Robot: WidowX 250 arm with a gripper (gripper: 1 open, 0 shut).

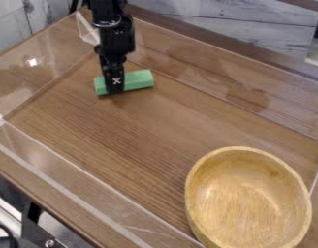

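Observation:
A green block (pixel 135 79) lies on the wooden table at the upper left. The black gripper (pixel 111 79) is lowered onto its left part, shut on the block with its fingers around it.
A large pale yellow bowl (pixel 247 199) sits at the lower right. The wooden table (pixel 136 155) is clear through the middle and right back. Grey boards border the back and left edge.

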